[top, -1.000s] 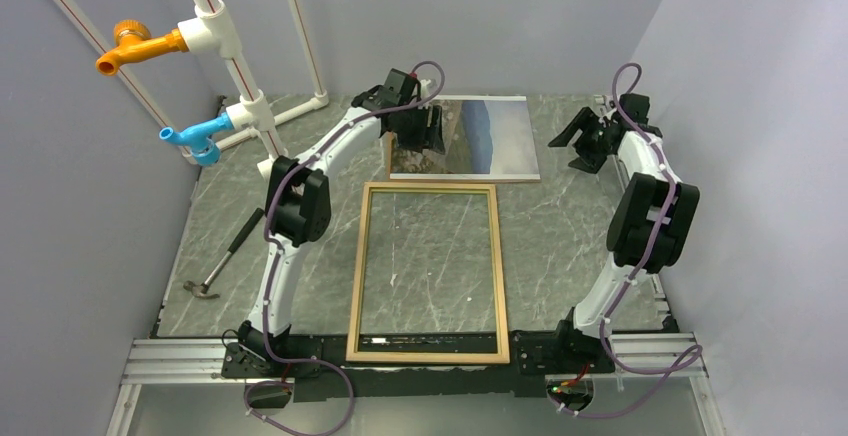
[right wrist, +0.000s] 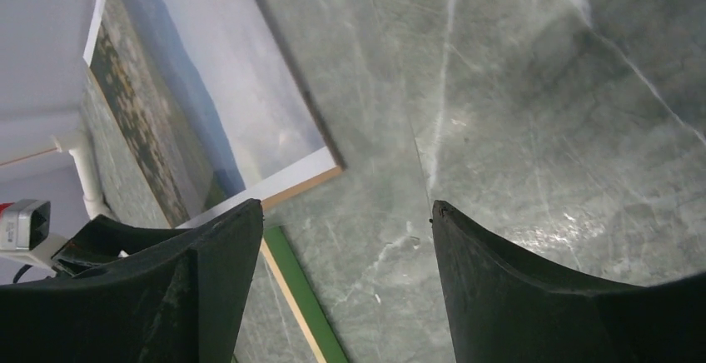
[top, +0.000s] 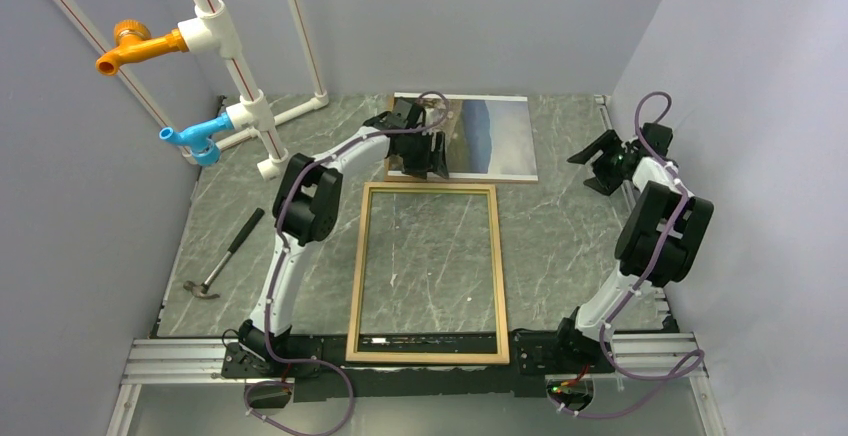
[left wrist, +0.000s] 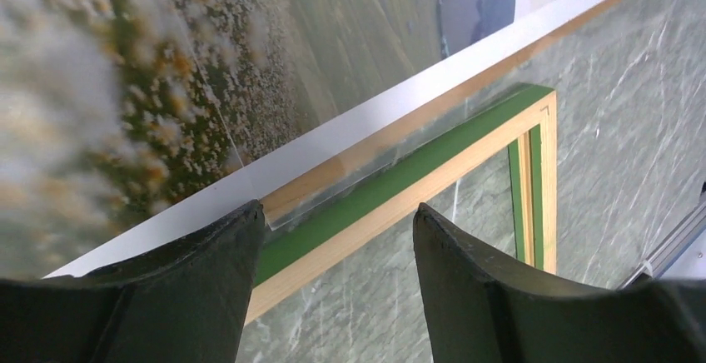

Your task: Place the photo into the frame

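Observation:
The photo (top: 500, 136), a landscape print with white edges, lies at the back of the table on a thin wooden backing board (left wrist: 466, 88). In front of it lies the empty wooden frame (top: 497, 256), its inner sides green in the left wrist view. My left gripper (top: 438, 171) stands over the photo's near left edge, fingers (left wrist: 221, 251) apart; nothing shows gripped between them, while the photo's white border and the frame's green side pass behind. Off to the right, away from photo and frame, my right gripper (top: 580, 170) is open at the right edge of a clear sheet, its fingers (right wrist: 229, 255) well apart.
A hammer (top: 230, 251) lies on the left of the table. White pipes with an orange tap (top: 140, 48) and a blue tap (top: 195, 138) stand at the back left. Bare marbled tabletop (top: 560, 246) stretches right of the frame.
My left gripper came forward to the photo's near edge. The right gripper moved right and a little toward the front. The photo's near edge appears almost unmoved.

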